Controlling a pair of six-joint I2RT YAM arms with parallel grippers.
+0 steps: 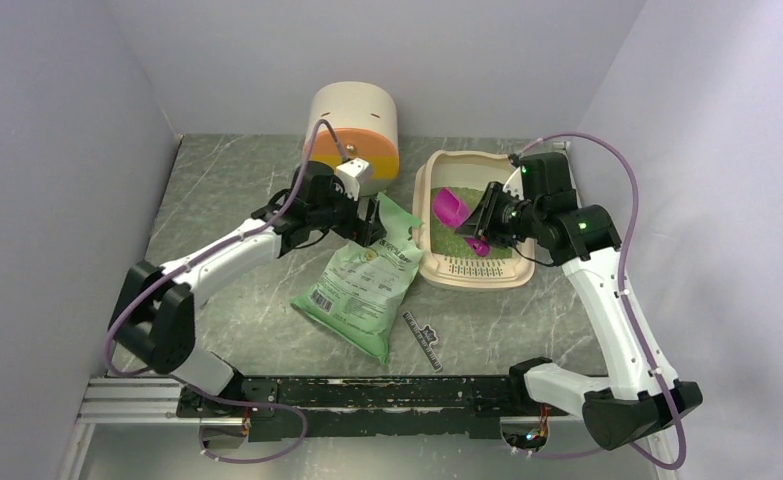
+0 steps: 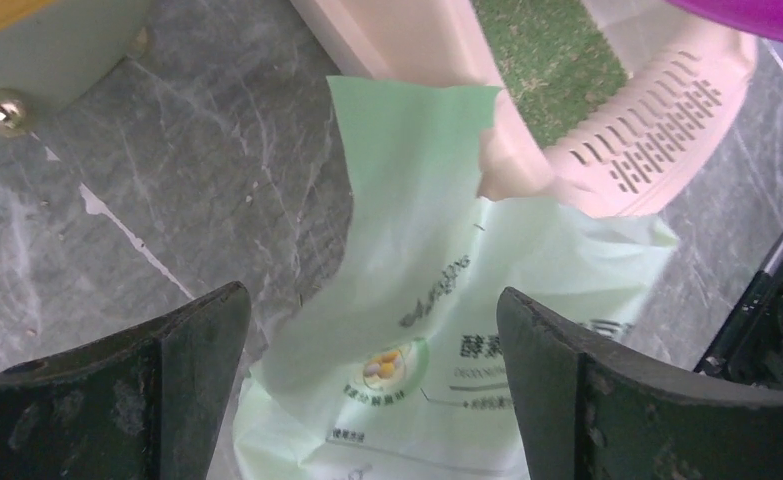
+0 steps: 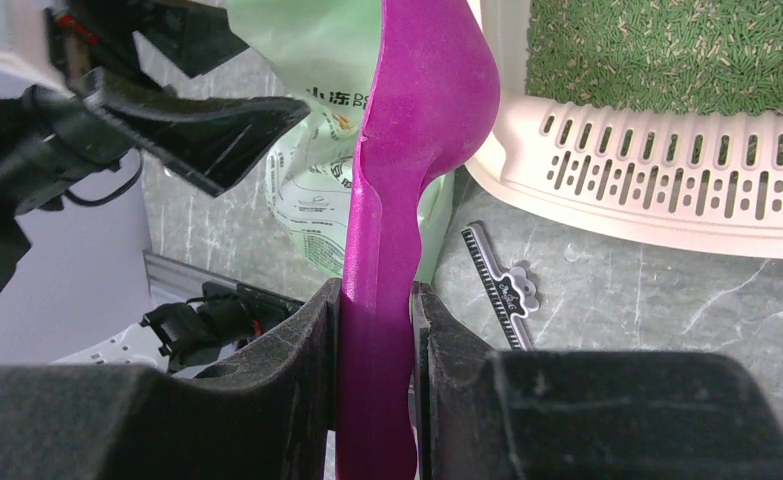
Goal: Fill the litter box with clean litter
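Note:
A green litter bag lies left of the pale litter box, its loose top rising beside the box rim. Green pellets cover the box floor. My left gripper is open above the bag's top, nothing between its fingers. My right gripper is shut on the handle of a magenta scoop, which is tilted over the box.
A cream and orange drum stands at the back, behind the bag. A small ruler-like piece lies at the front. The floor at the left is clear.

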